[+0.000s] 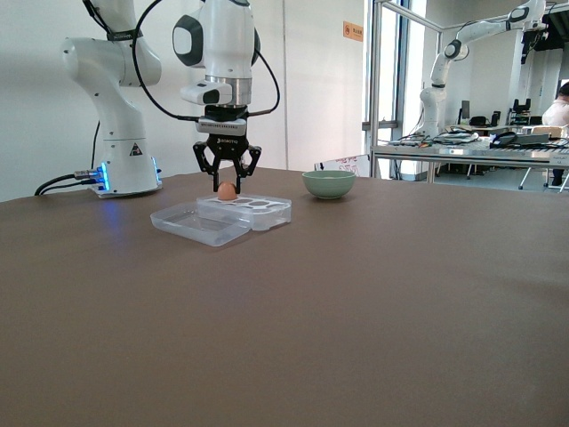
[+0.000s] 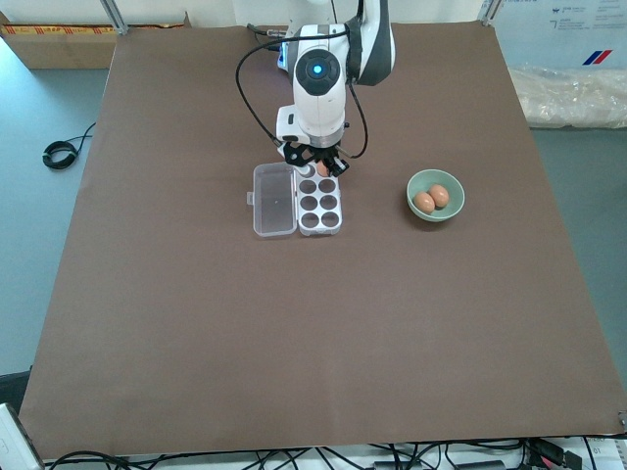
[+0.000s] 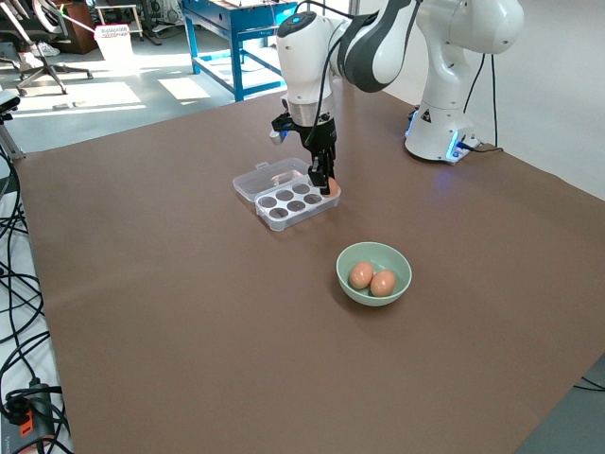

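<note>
A clear plastic egg box [image 2: 319,220] with a white holed insert and its lid [image 1: 194,224] open lies on the brown table [image 1: 293,329]. One brown egg [image 1: 228,192] is at the box's back corner, right under my black gripper [image 1: 227,174]. The fingers straddle the egg from above; whether they grip it I cannot tell. A green bowl [image 3: 374,293] beside the box holds two brown eggs [image 3: 361,274].
The robot's base [image 1: 130,169] stands at the back of the table, with black cables around the arm. The front and sides of the tabletop are clear.
</note>
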